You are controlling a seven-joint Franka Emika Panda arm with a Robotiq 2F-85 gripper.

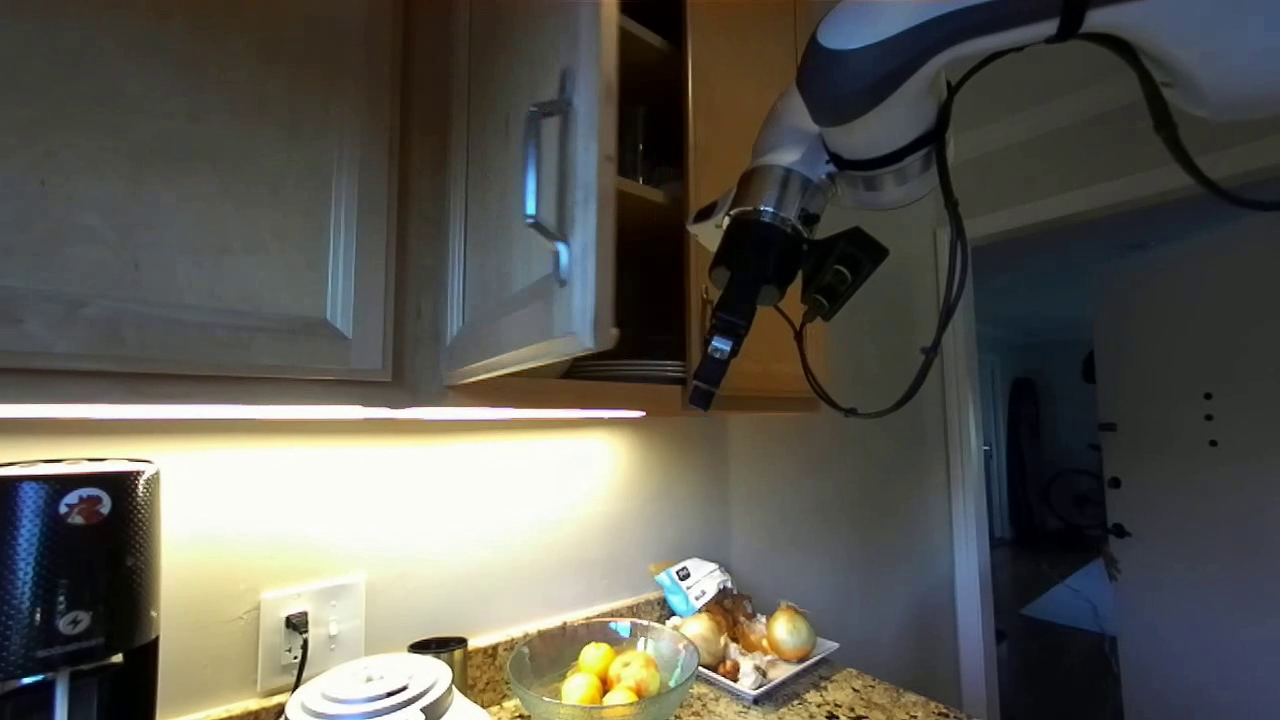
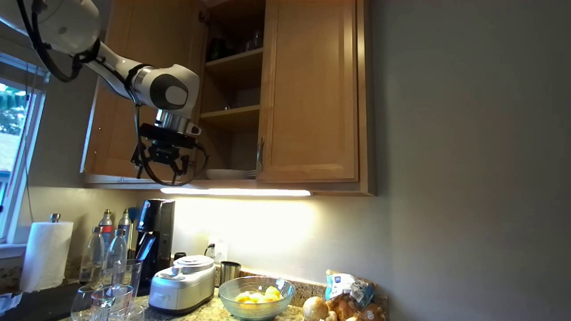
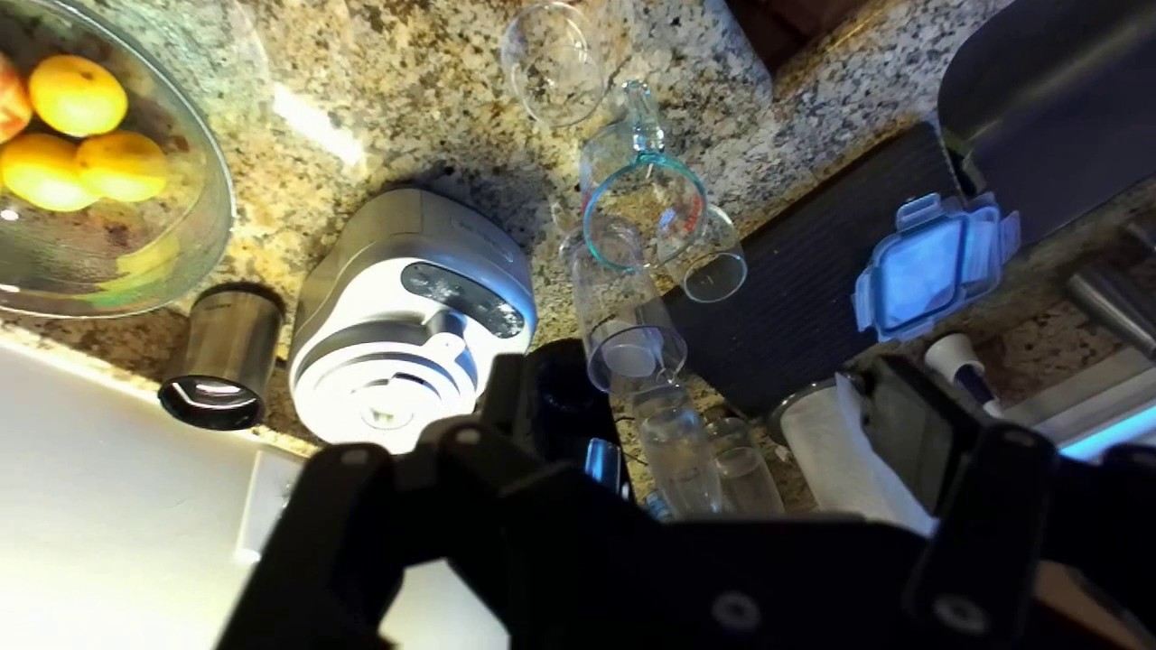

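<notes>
My gripper hangs in front of the open cabinet, pointing down, at the height of the cabinet's bottom edge. In the wrist view its fingers stand wide apart, with nothing gripped between them. The left cabinet door is swung well out, and its metal handle is free of the gripper in exterior view 1. Inside, shelves show, with a white bowl and stacked plates at the bottom. The right-hand cabinet door is shut.
Below on the counter are a glass bowl of fruit, a white appliance, a steel cup, a black machine, several glasses and bottles, and a paper towel roll. Onions lie on a tray at the right.
</notes>
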